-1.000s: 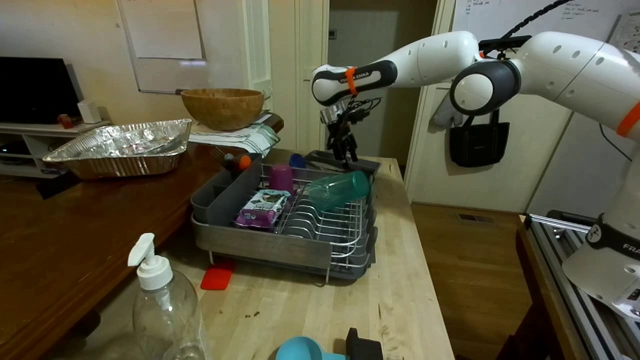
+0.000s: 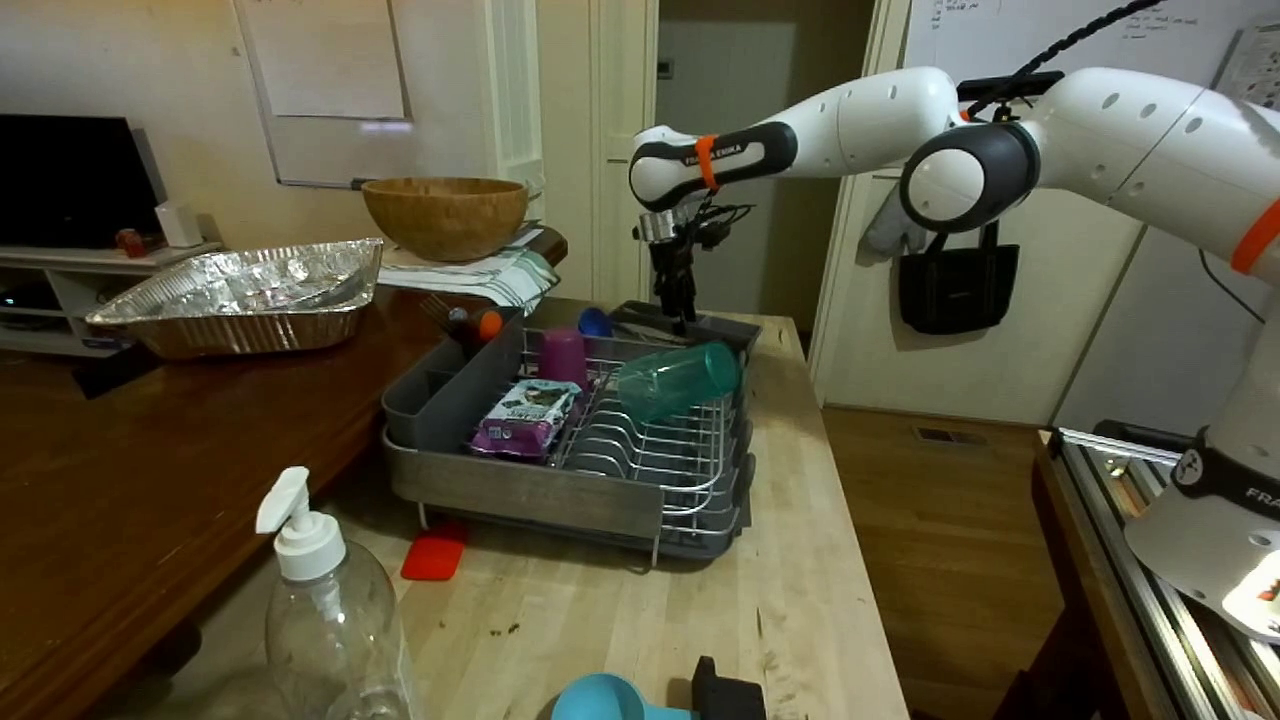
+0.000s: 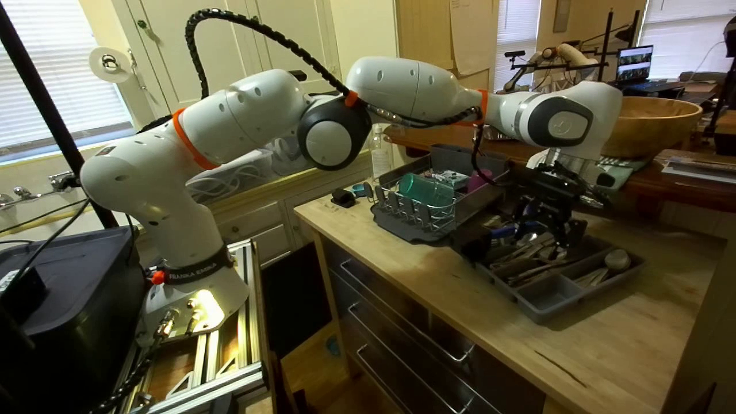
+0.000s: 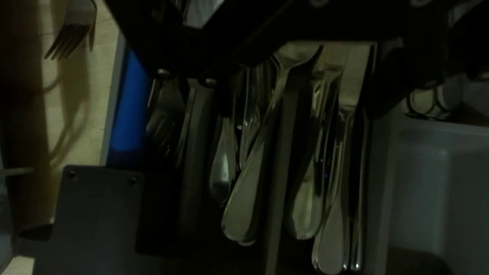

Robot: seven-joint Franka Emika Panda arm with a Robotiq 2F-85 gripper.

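My gripper (image 3: 560, 238) points down over the grey cutlery tray (image 3: 545, 307), low among the utensils. In the wrist view its dark fingers stand apart at the top, and the gripper looks open with no utensil clearly held. Below them lie a spoon (image 4: 247, 197), a knife (image 4: 350, 87) and several other metal handles in narrow compartments. A blue handle (image 4: 128, 110) runs along the tray's left side. Near the upper left corner a fork (image 4: 75, 27) shows. Deep shadow hides the fingertips' exact contact with the cutlery.
Next to the tray stands the dish rack (image 2: 528, 480), holding a teal cup (image 2: 678, 382), a purple cup (image 2: 561, 356) and a purple packet (image 2: 524, 420). A wooden bowl (image 2: 446, 218) sits on the raised counter. Bare worktop (image 3: 641, 324) lies in front of the tray.
The gripper has turned from a slant to nearly upright, its fingertips shifting slightly left in exterior view 1. Dish rack and cups have stayed put.
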